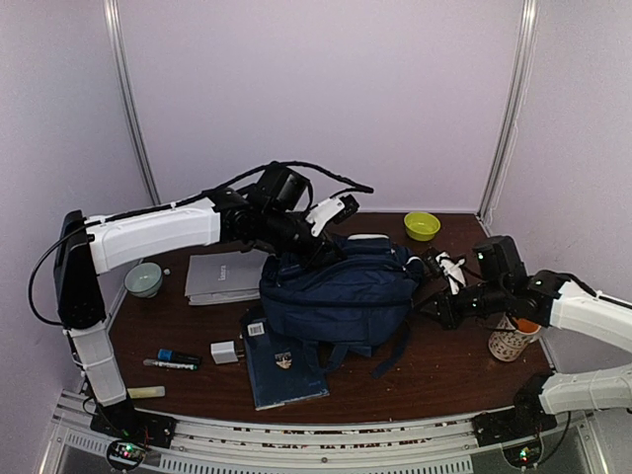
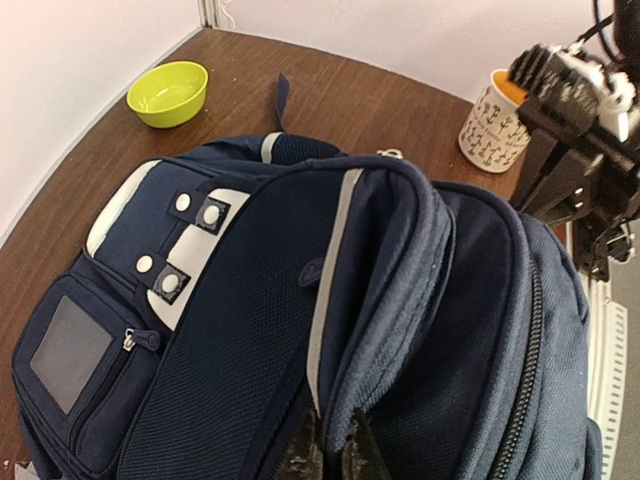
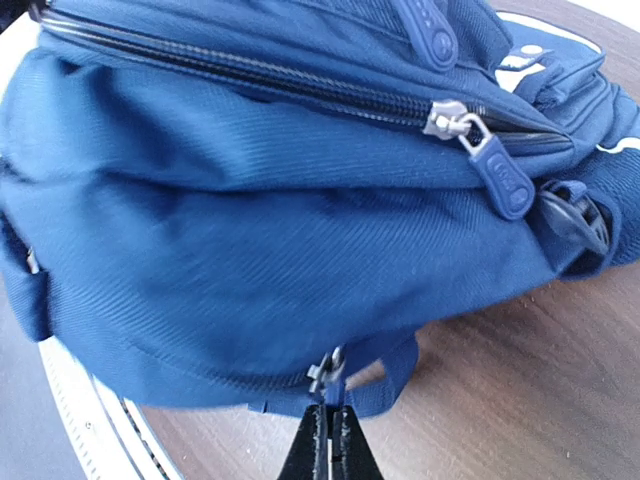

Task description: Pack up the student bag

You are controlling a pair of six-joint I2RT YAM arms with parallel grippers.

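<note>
The navy backpack [image 1: 341, 301] lies in the middle of the table. My left gripper [image 1: 316, 252] is on its top; in the left wrist view its fingertips [image 2: 350, 455] are shut at a fabric edge [image 2: 370, 330] with a grey stripe beside it. My right gripper [image 1: 434, 306] is at the bag's right end; in the right wrist view it is shut on a zipper pull [image 3: 333, 385] low on the bag's side, with a larger zipper pull [image 3: 500, 175] above.
A blue folder [image 1: 286, 375], grey laptop [image 1: 222, 276], white charger [image 1: 223, 352], markers [image 1: 178, 357] and blue bowl [image 1: 143, 279] lie left and front. A yellow bowl [image 1: 422, 222] and patterned mug [image 1: 509, 341] stand right.
</note>
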